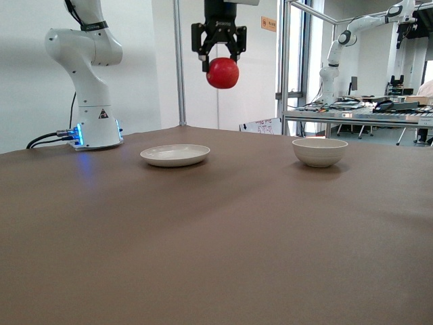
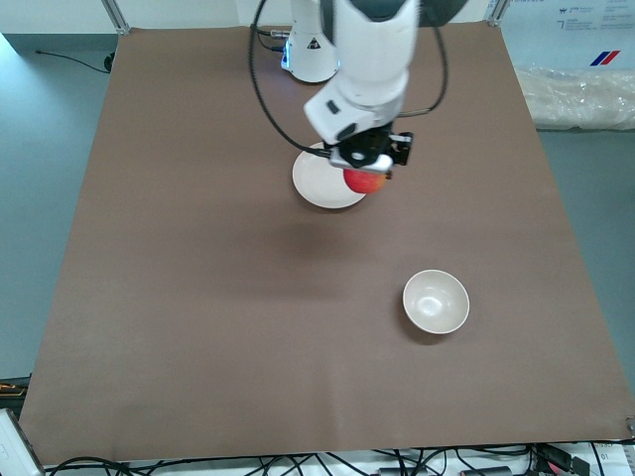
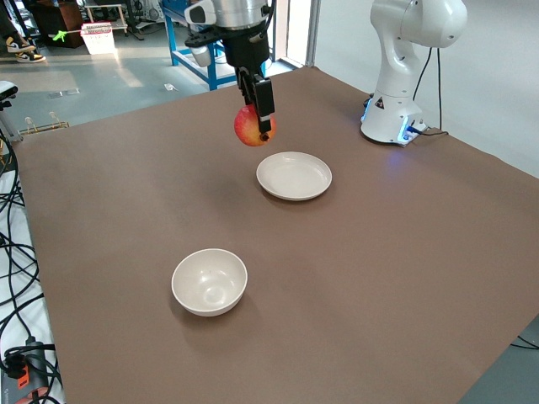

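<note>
My black gripper [image 1: 222, 62] hangs in the air, shut on a red apple [image 1: 222, 74], which shows as red with yellow in the right view [image 3: 251, 128]. In the top view the apple is well above the table. A white plate [image 3: 294, 176] lies on the table below and near it; in the left view the plate [image 2: 316, 186] is partly behind the apple. A white bowl [image 2: 436, 300] stands apart on the table, toward the right of the left view.
The brown table [image 2: 248, 317] is otherwise clear. The white robot base [image 1: 98, 125] stands at its back, with cables beside it. Black cables lie along one outer edge.
</note>
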